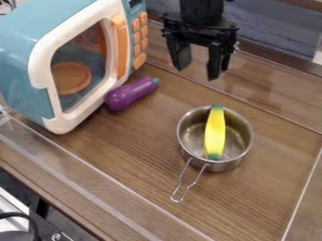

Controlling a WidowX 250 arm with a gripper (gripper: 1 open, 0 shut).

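My black gripper (199,58) hangs open at the top centre, above the back of the wooden counter, with nothing between its fingers. A steel pan (233,153) with a wire handle sits on the right half of the counter. A yellow banana-like vegetable (216,134) with a green tip lies in the pan. A purple eggplant (131,93) lies beside a blue and white toy microwave (30,49), whose window shows an orange round plate (71,75) inside.
The wooden counter (138,169) is clear in front and to the right of the pan. A dark cable and objects sit at the lower left corner, past the counter's edge. A grey wall stands behind.
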